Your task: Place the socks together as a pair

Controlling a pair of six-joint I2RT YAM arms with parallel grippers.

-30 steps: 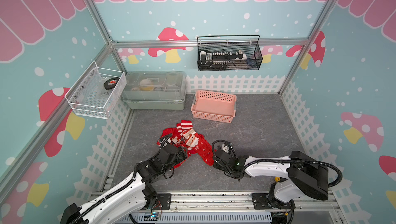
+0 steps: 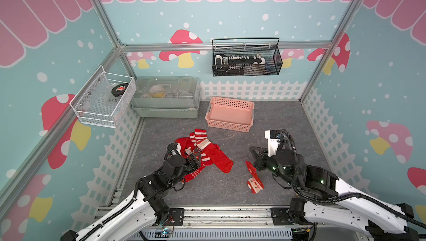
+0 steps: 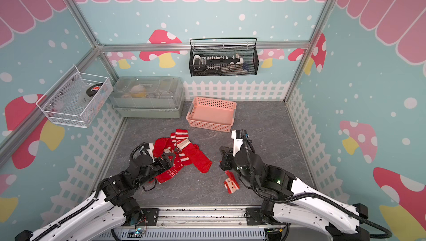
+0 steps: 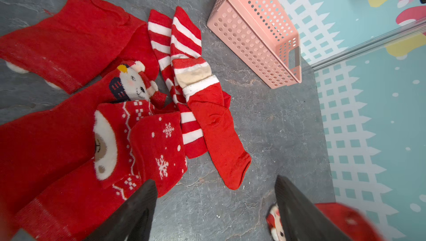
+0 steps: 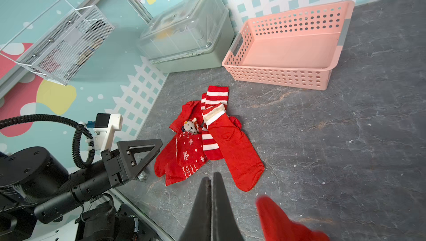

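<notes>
A heap of red Christmas socks lies left of centre. In it are a white-striped sock (image 4: 190, 41), a plain red sock with a white cuff (image 4: 217, 125) lying across the stripes, and a snowflake sock (image 4: 162, 152). My left gripper hovers over the near side of the heap, open, nothing between its fingers. To the right, my right gripper has its fingers together. A red sock with a Santa face (image 2: 254, 184) hangs from it, blurred in the right wrist view; the exact spot where it is pinched is hidden.
An empty pink basket (image 2: 228, 128) stands behind the socks. A green lidded box (image 2: 166, 112) is at the back left. Wire baskets hang on the back and left walls. The floor right of the heap is clear.
My right gripper has lifted the Santa sock off the heap and moved right and back, uncovering the plain red sock. My left arm has shifted only slightly.
</notes>
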